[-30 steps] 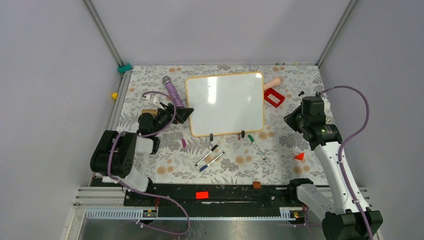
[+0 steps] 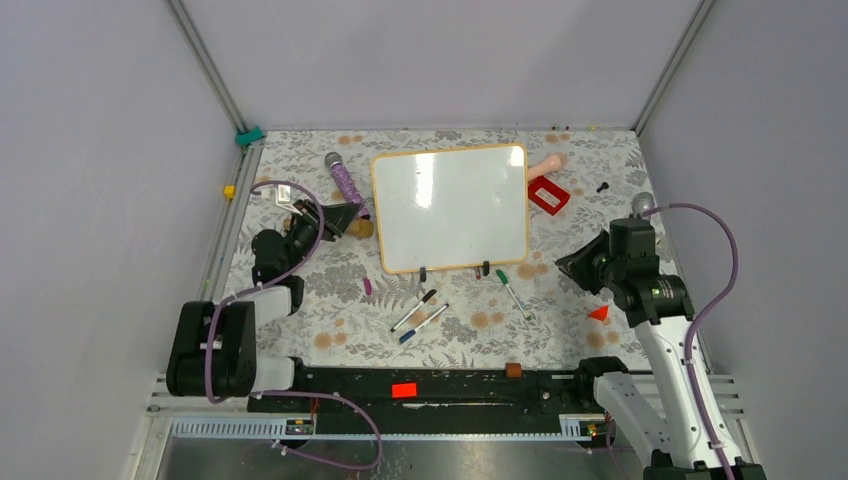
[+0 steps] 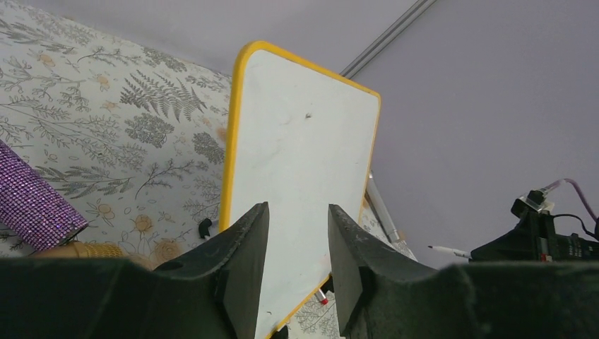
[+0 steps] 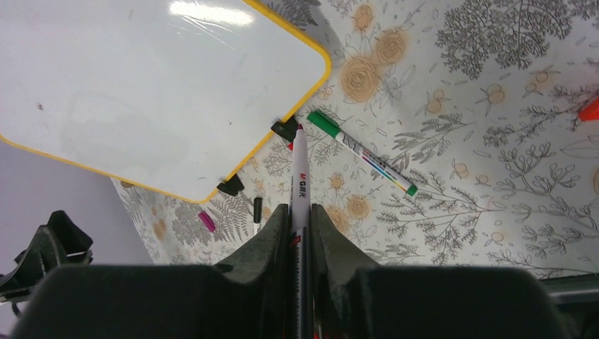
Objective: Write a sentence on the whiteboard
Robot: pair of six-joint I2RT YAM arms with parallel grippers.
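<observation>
The whiteboard point(image 2: 450, 205) with a yellow frame lies mid-table, no writing legible on it. My right gripper is shut on a white marker point(image 4: 300, 183), its tip pointing toward the board's lower-right corner region; in the top view this gripper point(image 2: 562, 262) is right of the board. My left gripper hangs left of the board; its fingers show a gap between them, and it holds nothing. A green marker point(image 4: 339, 134) lies below the board's lower-right corner.
More markers point(image 2: 420, 322) and a pink piece point(image 2: 368, 287) lie in front of the board. A purple microphone point(image 2: 345, 183) lies left of it, a red box point(image 2: 548, 200) right. An orange-red piece point(image 2: 599, 313) sits near the right arm.
My left arm has drawn back leftward, away from the board. My right arm has shifted slightly, its gripper ending a little lower and to the left in the top view.
</observation>
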